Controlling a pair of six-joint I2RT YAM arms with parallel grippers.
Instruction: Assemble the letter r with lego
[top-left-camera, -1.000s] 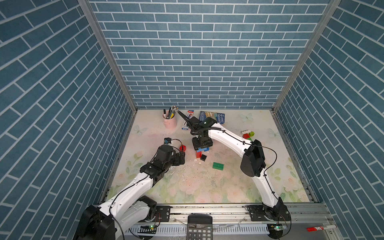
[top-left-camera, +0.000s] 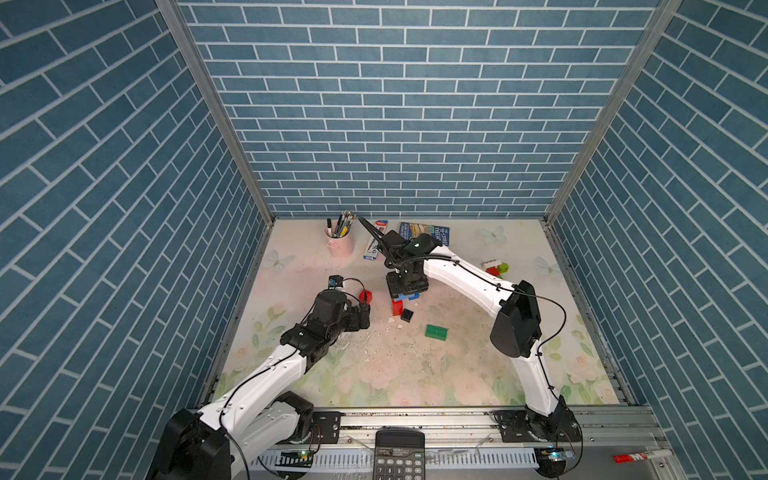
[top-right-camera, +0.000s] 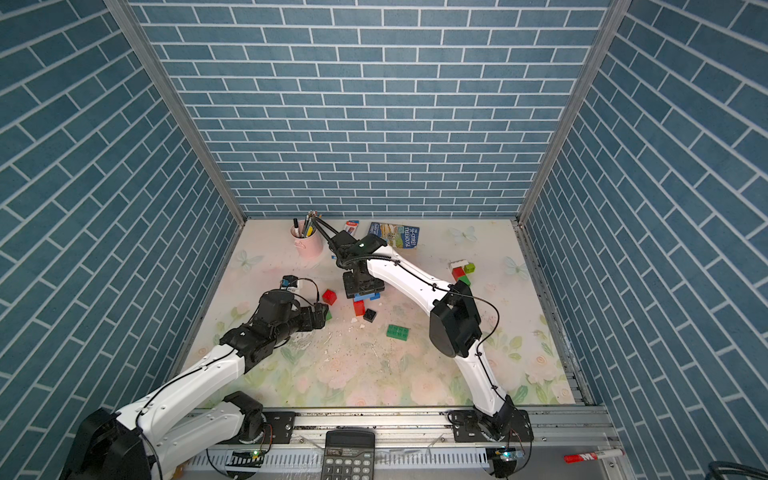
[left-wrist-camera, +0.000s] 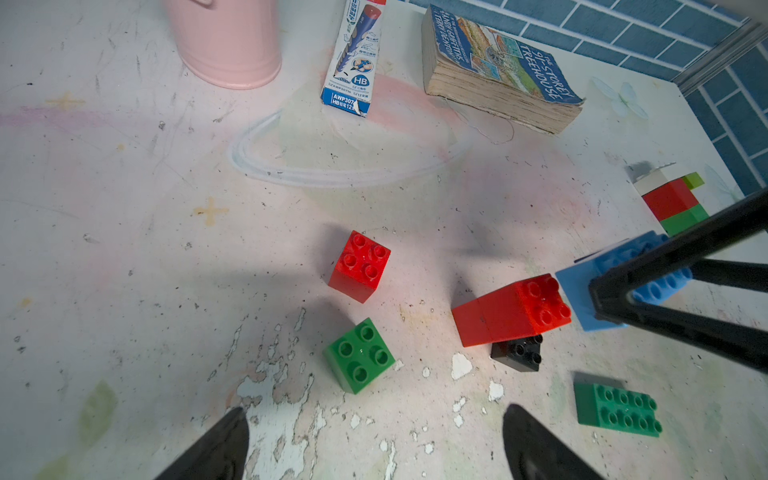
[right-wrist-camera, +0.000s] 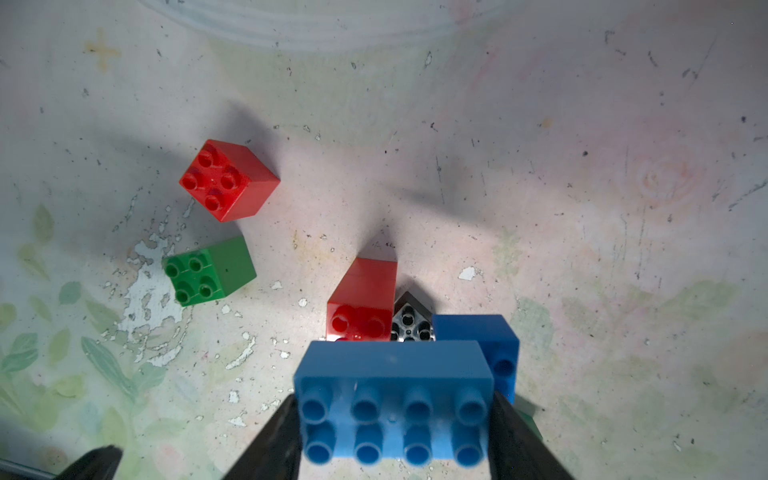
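Note:
In the right wrist view my right gripper is shut on a long blue brick (right-wrist-camera: 392, 361), whose studs face the camera. A second, darker blue piece (right-wrist-camera: 484, 332) shows behind its right end; whether the two are joined I cannot tell. Close by, a tall red piece (left-wrist-camera: 512, 310) rises from the table, with a small black brick (left-wrist-camera: 518, 352) at its right. Open and empty, my left gripper is at the left, its blurred fingers (left-wrist-camera: 214, 452) wide apart. Ahead of it lie a small red brick (left-wrist-camera: 360, 266) and a small green brick (left-wrist-camera: 358, 356).
A long green brick (left-wrist-camera: 617, 408) lies to the right. Further back sits a white, red and green cluster (left-wrist-camera: 672, 198). The pink cup (left-wrist-camera: 228, 40), pencil box (left-wrist-camera: 353, 56) and book (left-wrist-camera: 500, 68) line the rear. The table's front is mostly clear.
The left arm and the loose bricks have not visibly moved.

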